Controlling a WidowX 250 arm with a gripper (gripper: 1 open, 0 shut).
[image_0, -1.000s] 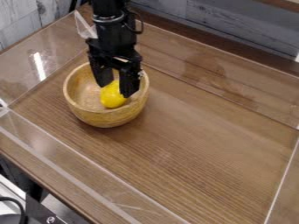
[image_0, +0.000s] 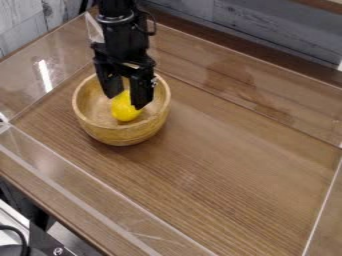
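A black robot arm reaches down from the top left to my gripper (image_0: 123, 78), which is open over a round wooden bowl (image_0: 147, 132). A yellow object (image_0: 124, 111) lies inside the bowl, below the fingers. Whether the fingertips touch it is hard to tell at this size.
The bowl stands on the left part of a wooden table (image_0: 227, 180). The right and front of the tabletop are clear. A pale wall runs along the back, and dark cables hang at the lower left edge.
My gripper has shifted slightly left over the bowl. The yellow object also sits a little differently in the bowl.
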